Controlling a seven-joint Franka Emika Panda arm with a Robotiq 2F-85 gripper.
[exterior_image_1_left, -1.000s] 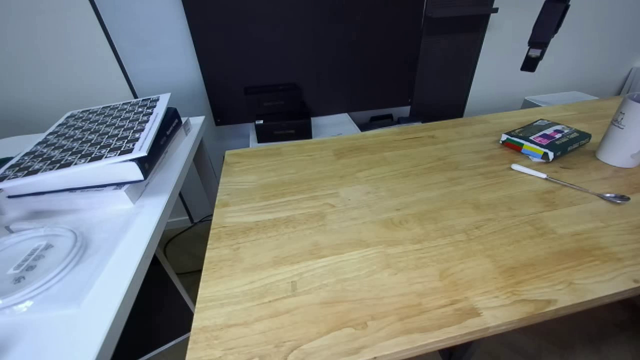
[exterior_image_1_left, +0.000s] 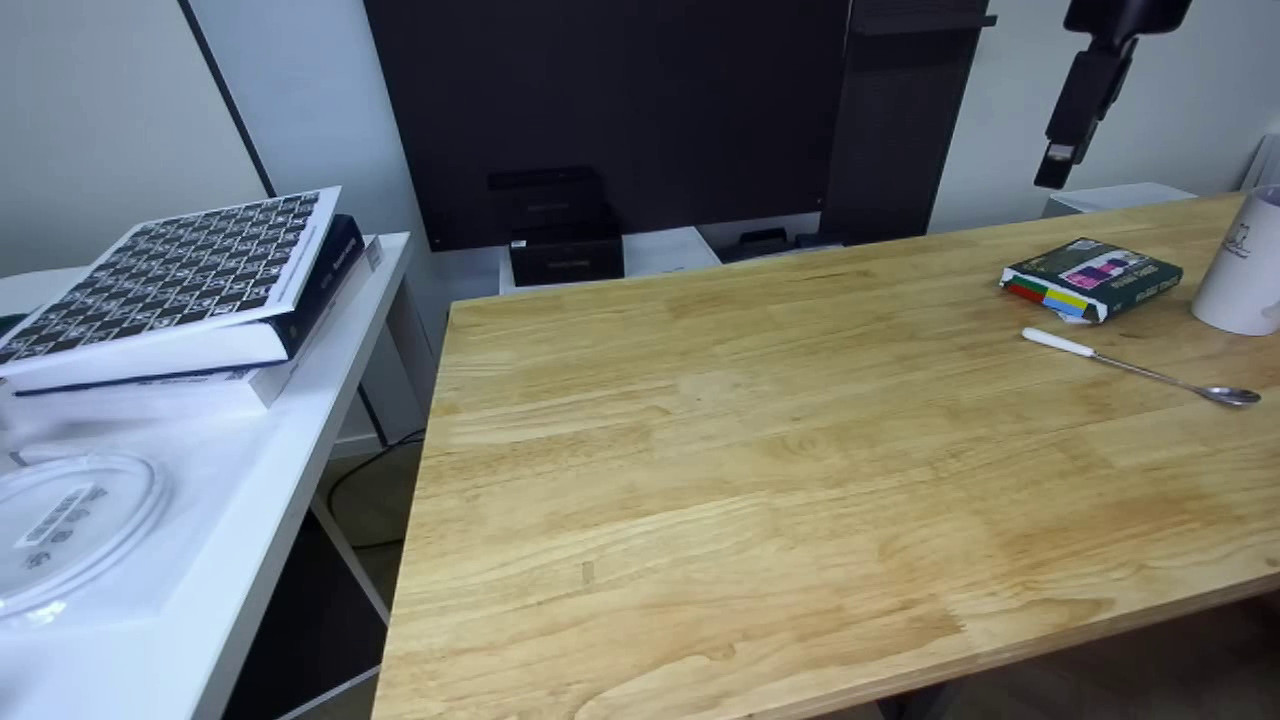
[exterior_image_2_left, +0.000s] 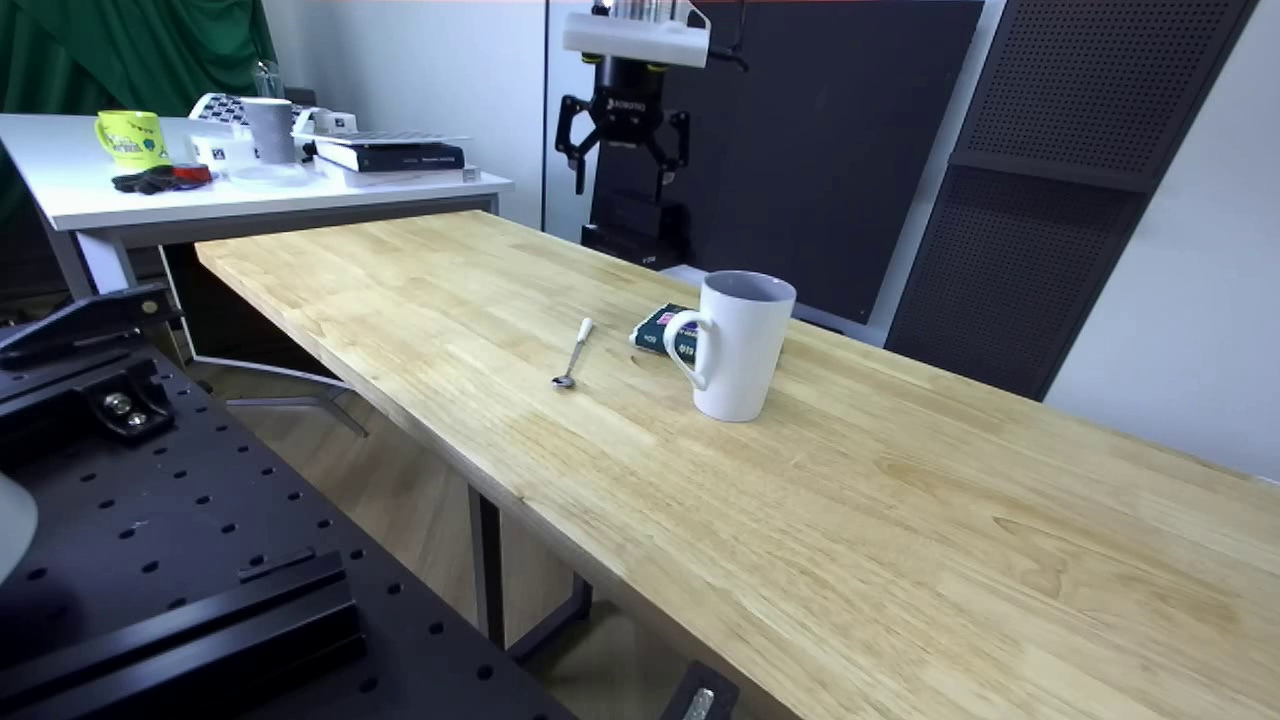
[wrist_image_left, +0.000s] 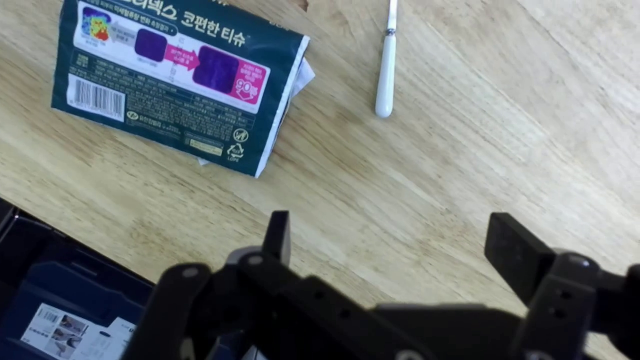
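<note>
My gripper (exterior_image_2_left: 619, 188) hangs high above the wooden table, its fingers wide apart with nothing between them. In the wrist view both fingers (wrist_image_left: 277, 237) show over bare wood. A dark green tissue pack (wrist_image_left: 162, 81) lies flat on the table at the upper left of that view. Beside it rests a spoon with a white handle (wrist_image_left: 386, 75); its metal bowl (exterior_image_1_left: 1230, 395) shows in exterior view 1. A tall white mug (exterior_image_2_left: 741, 348) stands upright near the pack, its handle towards the table's front edge. The mug is outside the wrist view.
Most of the wooden table (exterior_image_1_left: 696, 456) is bare. A white side table (exterior_image_1_left: 270, 480) on the left carries books (exterior_image_1_left: 180, 288) and, in exterior view 2, a yellow-green mug (exterior_image_2_left: 132, 138). Dark boxes (exterior_image_1_left: 564, 254) sit beyond the back edge.
In exterior view 1 my gripper has come lower and a little to the left, with more of it in view. The pack, spoon and mug have not moved.
</note>
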